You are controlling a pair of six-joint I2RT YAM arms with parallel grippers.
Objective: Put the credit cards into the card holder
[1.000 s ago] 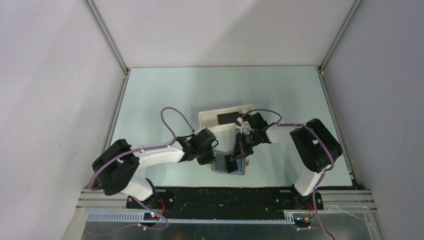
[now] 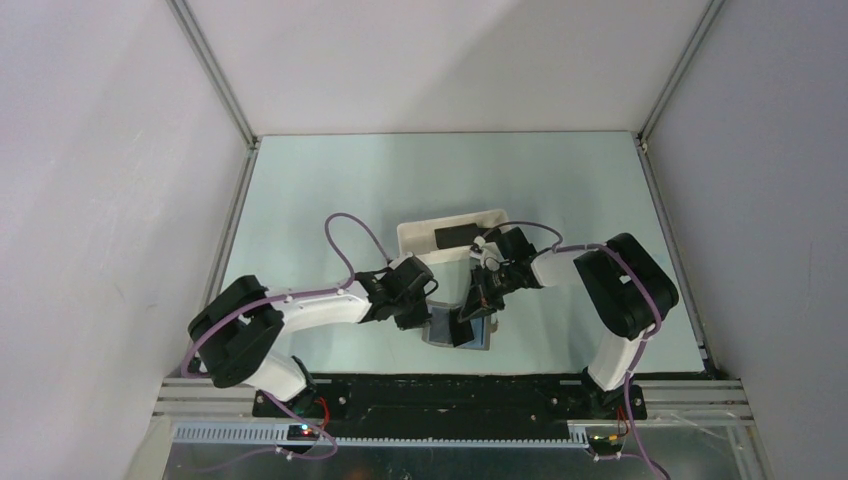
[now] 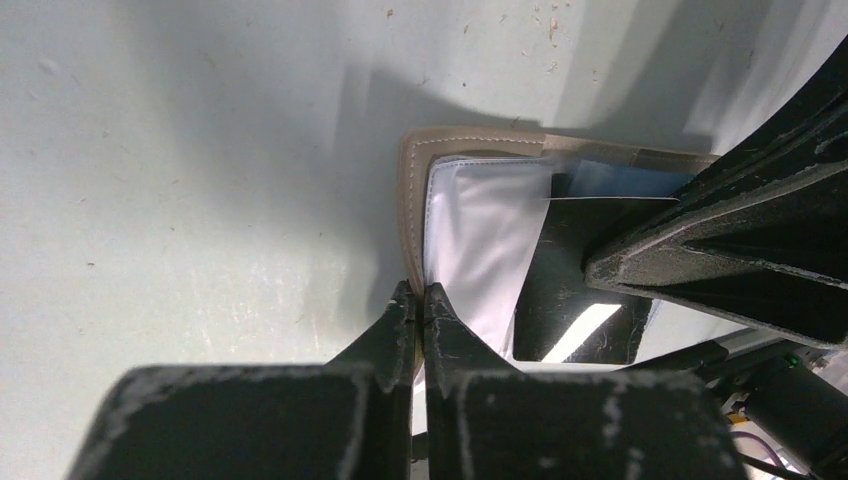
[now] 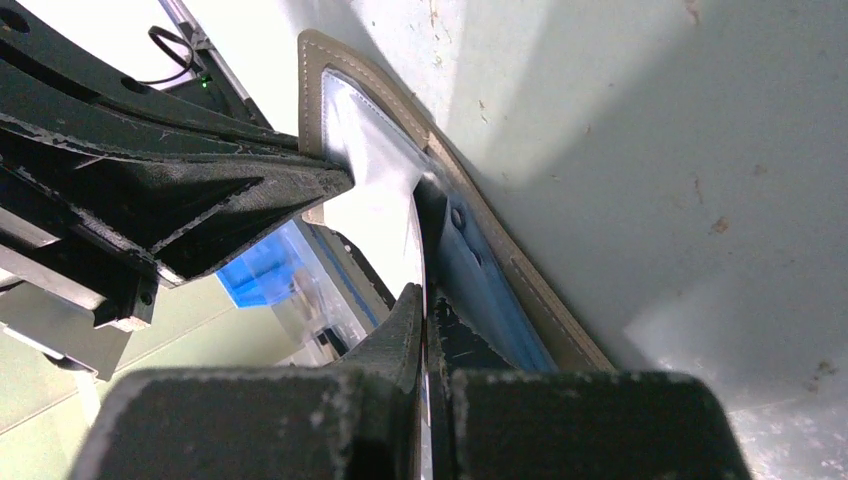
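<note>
The card holder (image 2: 439,322) lies spread on the table, brown-edged with clear and blue sleeves. At its left side my left gripper is shut on the stitched brown rim. A black card (image 3: 580,270) lies over the holder's middle, partly covered by the right fingers in the left wrist view. My right gripper is shut on that card, seen edge-on as a thin line between the fingertips, beside the blue sleeve (image 4: 490,290). How far the card sits inside a sleeve cannot be told.
Behind the holder stands a white tray (image 2: 418,238) with another black card (image 2: 457,236) inside. The right arm reaches close to the tray's right end. Free table lies to the left, right and back.
Both arms have shifted slightly inward at the elbows. The grippers stay almost in place, and the black card sits slightly farther left on the holder.
</note>
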